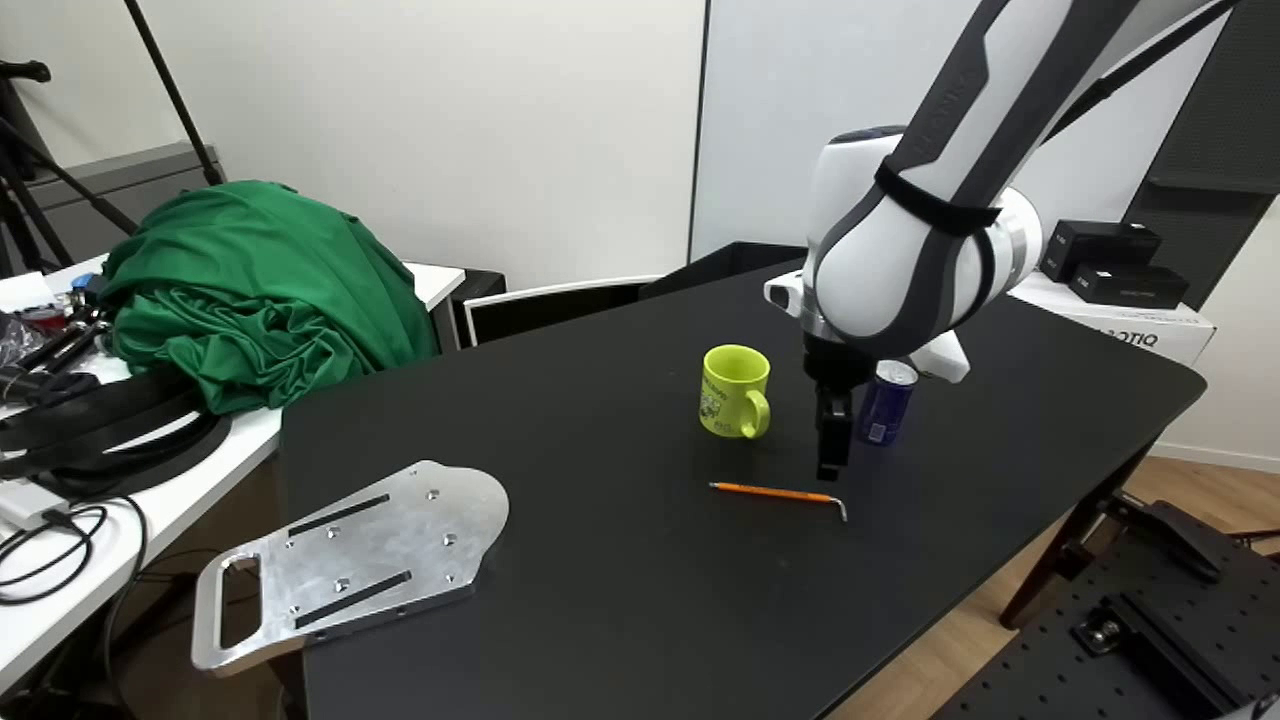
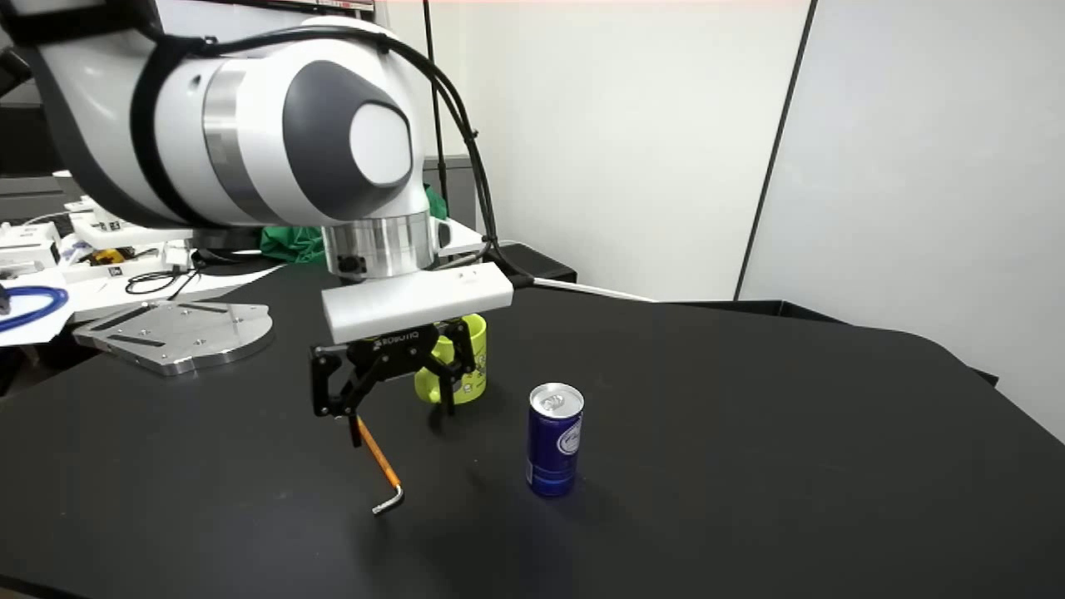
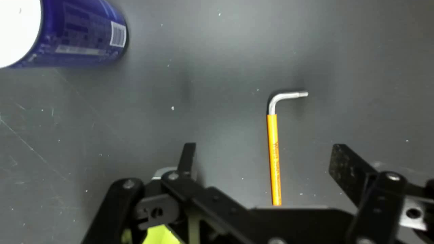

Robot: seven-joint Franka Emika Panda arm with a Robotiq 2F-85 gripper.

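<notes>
On the black table lies an orange hex key (image 1: 774, 491) with a bent silver end. In the wrist view the hex key (image 3: 274, 158) runs between the two spread fingers, nearer the middle than either one. My gripper is open and holds nothing; its lower body covers the far end of the key. From the side, the gripper (image 2: 401, 429) hangs above the tabletop. A lime-green mug (image 1: 733, 394) stands just behind the key, partly hidden by the gripper in the second exterior view. The blue can (image 2: 554, 439) stands upright to one side, apart from the fingers.
A flat metal plate (image 1: 372, 552) with a handle slot lies at the table's left edge. Green cloth (image 1: 252, 288) is heaped on the white side table. The black table (image 2: 799, 429) is bare to the right of the can.
</notes>
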